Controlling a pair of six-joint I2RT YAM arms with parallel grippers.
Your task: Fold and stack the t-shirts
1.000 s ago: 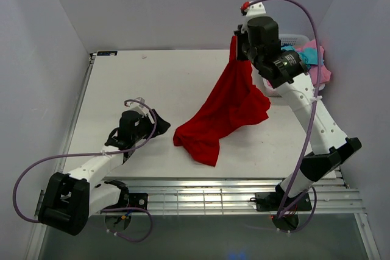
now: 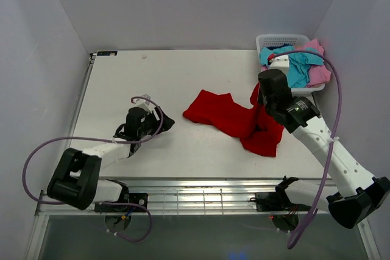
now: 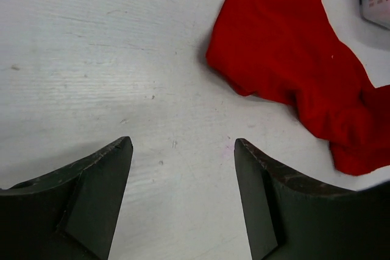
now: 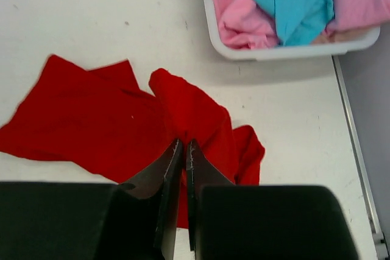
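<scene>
A red T-shirt (image 2: 223, 115) lies rumpled across the middle right of the white table, one part raised under my right gripper (image 2: 263, 94). In the right wrist view that gripper is shut on the red fabric (image 4: 97, 114). My left gripper (image 2: 163, 117) hangs over the table just left of the shirt; in the left wrist view it (image 3: 183, 144) is open, nothing between its fingers, with the shirt (image 3: 280, 47) beyond it.
A white basket (image 2: 274, 38) of turquoise (image 2: 298, 68) and pink (image 2: 320, 76) cloths stands at the back right, near the wall. The table's left half and back (image 2: 140, 71) are otherwise bare.
My right gripper has come down toward the front with the red shirt, which has gone from hanging high to lying mostly on the table. My left gripper has shifted slightly right.
</scene>
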